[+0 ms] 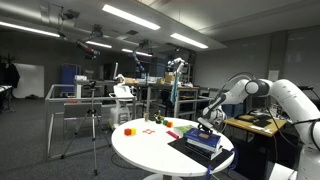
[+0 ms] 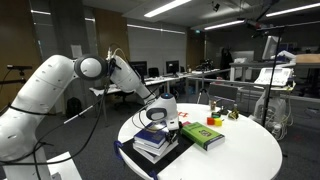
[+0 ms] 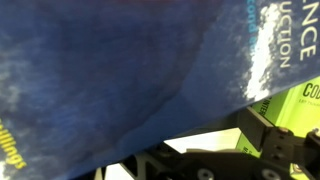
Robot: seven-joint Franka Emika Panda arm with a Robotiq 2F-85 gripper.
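Observation:
A dark blue book [image 2: 155,137] lies on top of a stack of pale-edged books [image 2: 152,151] on the round white table. My gripper [image 2: 170,122] is right at the top of that stack, by the blue book's edge. In the wrist view, a glossy blue cover [image 3: 110,75] with white and yellow lettering fills most of the picture, very close. Dark gripper parts [image 3: 265,135] show along the bottom right, partly behind the cover. Whether the fingers are clamped on the book is hidden.
A green book [image 2: 201,137] lies beside the stack. Small coloured items, among them a yellow block [image 2: 218,104], stand farther back. The white table [image 2: 240,150] is bare on the side beyond the green book. A black mat [image 2: 175,158] lies under the stack.

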